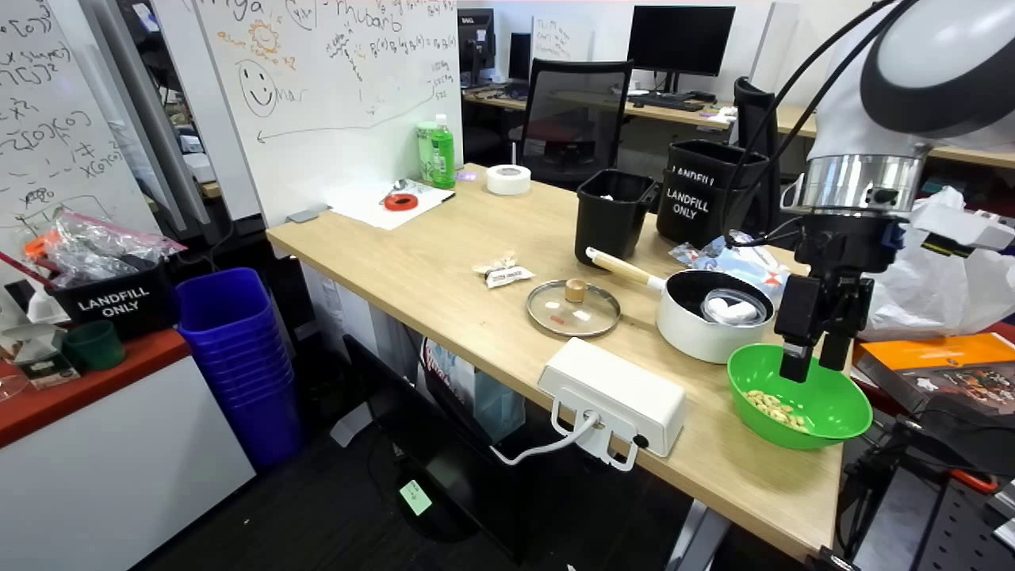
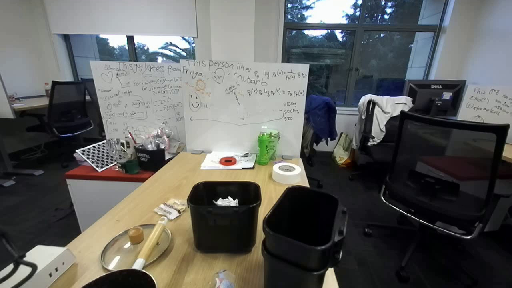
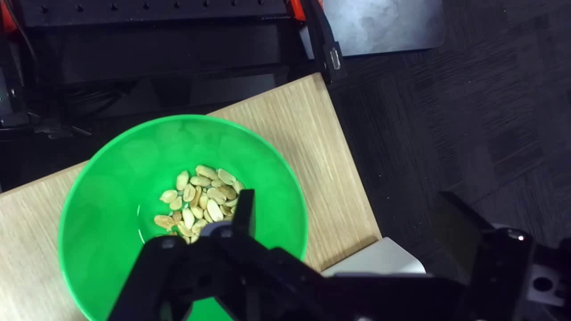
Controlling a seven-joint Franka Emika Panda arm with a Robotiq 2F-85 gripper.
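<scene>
My gripper [image 1: 815,360] hangs over the green bowl [image 1: 849,415] at the table's right end. Its two fingers are apart, with nothing held between them. Pale shelled peanuts [image 1: 775,408] lie in a small heap at the bottom of the bowl. Seen from the wrist, one dark finger [image 3: 245,211] covers part of the bowl and the lower edge of the peanuts [image 3: 200,198]; the other finger is out past the table edge, over the dark floor. Exterior view 2 shows neither the bowl nor the gripper.
Behind the bowl stands a white pot [image 1: 699,335] holding a small clear container. A glass lid [image 1: 547,309], a white power box [image 1: 618,376], a small packet [image 1: 504,274] and black bins [image 2: 224,230] share the table. The table's left half holds paper, red tape, green bottles, a white tape roll and a packet.
</scene>
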